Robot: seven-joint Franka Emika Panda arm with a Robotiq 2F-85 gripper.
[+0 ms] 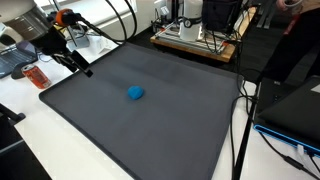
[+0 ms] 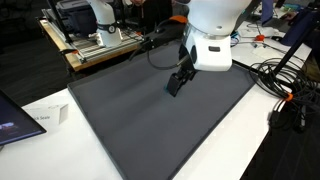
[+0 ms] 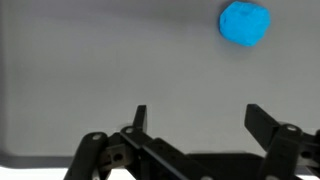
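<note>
A round, bright blue object (image 1: 135, 92) lies on the dark grey board (image 1: 150, 122). From the wrist it appears as a blue lump (image 3: 244, 23) near the top right, beyond the fingertips and apart from them. My gripper is open, with only bare board visible between its black fingers. In exterior view 1 the gripper (image 1: 85, 70) hangs over the board's left part, to the left of the blue object. In exterior view 2 the gripper (image 2: 177, 84) hides most or all of that object.
An orange-red can (image 1: 36, 76) stands off the board's left corner. Cables (image 2: 285, 85) lie beside the board. A wooden-edged stand (image 1: 195, 42) is behind it. Much of the board's right side is clear.
</note>
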